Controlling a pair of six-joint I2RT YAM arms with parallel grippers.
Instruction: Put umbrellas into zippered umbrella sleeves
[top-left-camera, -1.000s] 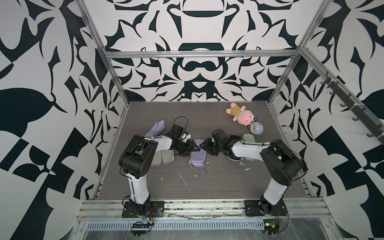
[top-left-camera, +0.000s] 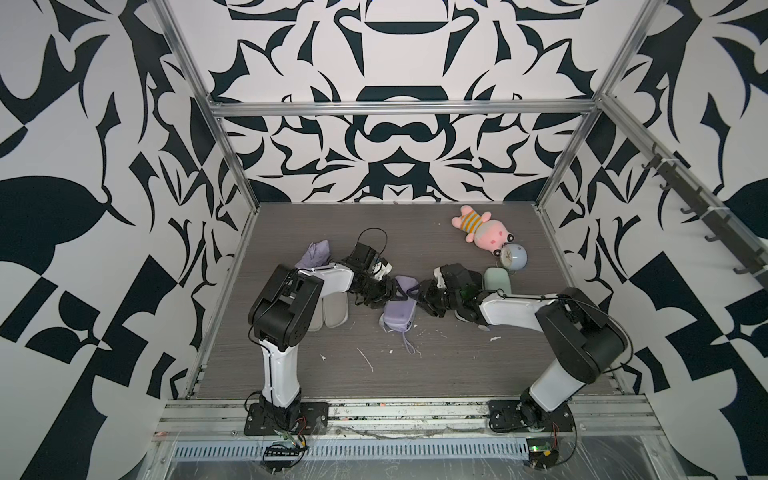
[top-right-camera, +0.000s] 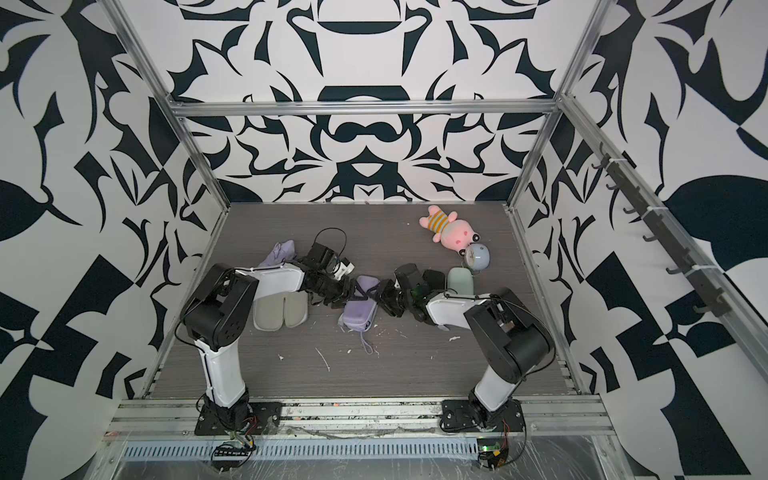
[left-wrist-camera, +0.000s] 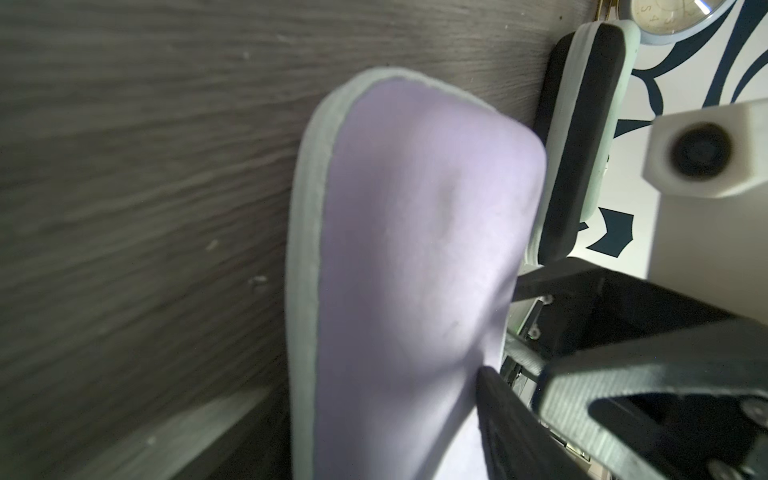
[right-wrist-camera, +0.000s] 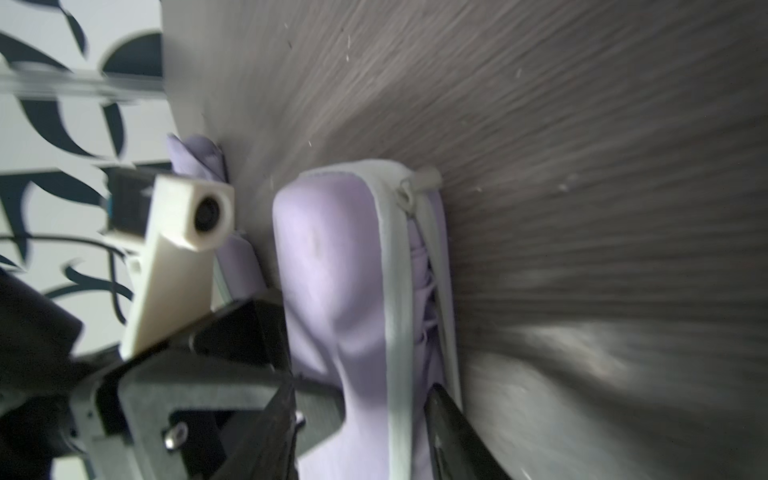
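Observation:
A lavender zippered sleeve (top-left-camera: 398, 316) with a pale zip and a cord lies mid-table between both grippers, seen close up in the left wrist view (left-wrist-camera: 416, 240) and in the right wrist view (right-wrist-camera: 328, 240). My left gripper (top-left-camera: 385, 292) is at its left side, my right gripper (top-left-camera: 422, 294) at its right side. Both have their fingertips at the sleeve; whether they grip it is unclear, as they are cut off at the frame edges. A bunched lavender umbrella (top-left-camera: 314, 253) lies at the back left.
Two grey-beige sleeves (top-left-camera: 334, 312) lie under the left arm. A mint case (top-left-camera: 497, 277) and dark case lie by the right gripper, with a pale blue clock (top-left-camera: 513, 256) and pink plush toy (top-left-camera: 486, 234) behind. The back centre and front centre are largely clear.
The sleeve and both grippers have shifted slightly to the right. The right arm's elbow has swung outward since about a second ago.

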